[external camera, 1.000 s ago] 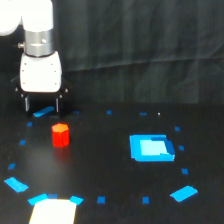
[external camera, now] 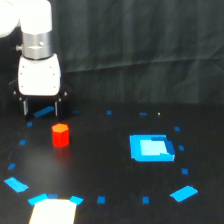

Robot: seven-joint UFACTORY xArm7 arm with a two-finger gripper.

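Note:
A small red block (external camera: 61, 138) with an orange top face stands on the black table, left of the middle. My white gripper (external camera: 41, 107) hangs behind it and a little to its left, apart from it. The dark fingers (external camera: 57, 106) are spread wide, and nothing shows between them. To the right lies a blue square (external camera: 136, 151) with a pale patch (external camera: 153, 147) in its middle.
Small blue marks dot the dark table. Longer blue strips lie at the left front (external camera: 16, 185) and right front (external camera: 184, 193). A bright white patch (external camera: 52, 212) is at the bottom edge. Between block and square the table is clear.
My gripper has come down very slightly. The red block and the blue square have not moved.

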